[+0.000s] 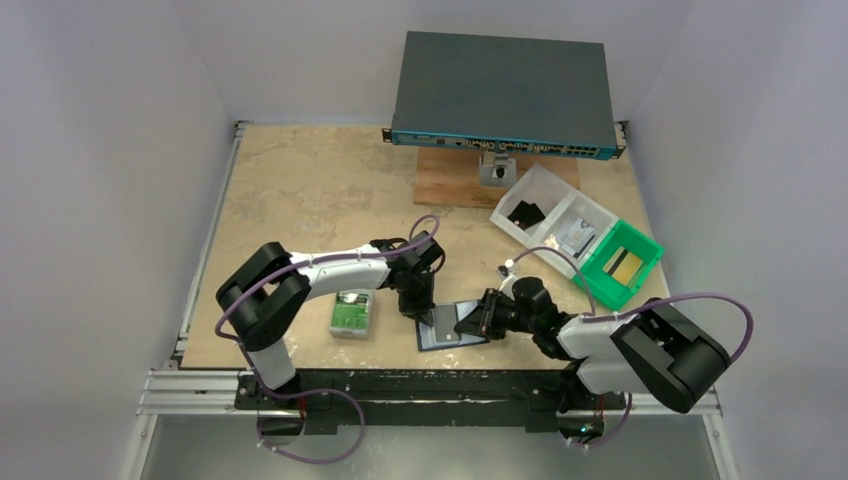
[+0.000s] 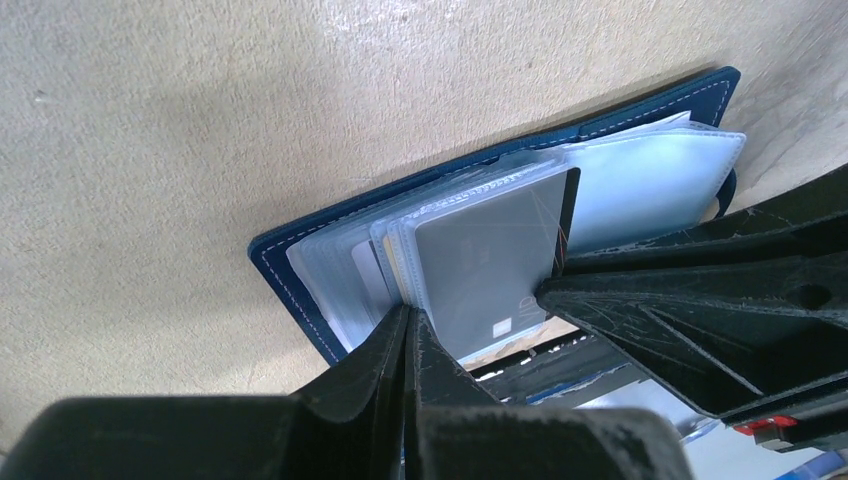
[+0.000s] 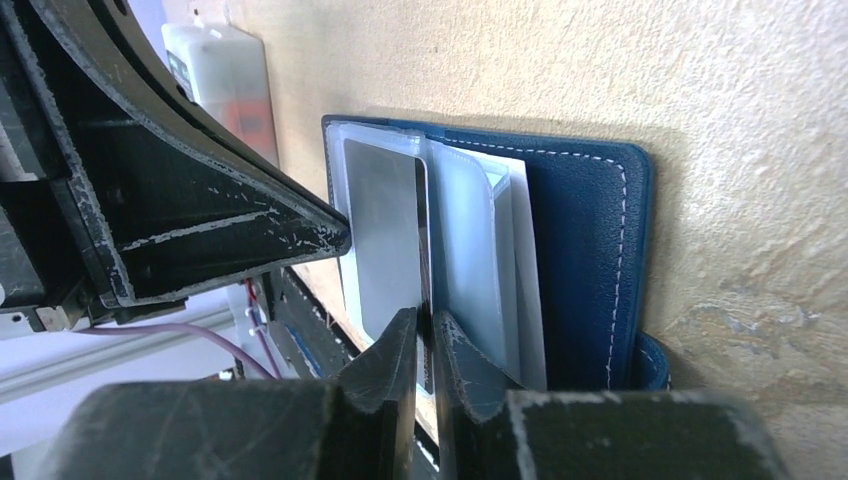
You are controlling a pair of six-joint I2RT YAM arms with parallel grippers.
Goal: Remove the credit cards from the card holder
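Note:
The navy card holder lies open on the table at the front middle, with clear sleeves and a grey card on top. My left gripper is shut at the left end of the sleeve stack, with nothing visible between its fingers. My right gripper is at the dark edge of the grey card, its fingertips close together with a narrow gap; whether the card edge is held between them is hard to tell.
A clear box with green contents sits left of the holder. A white organiser with a green compartment stands at the right. The network device on a wooden board occupies the back. The back-left table is clear.

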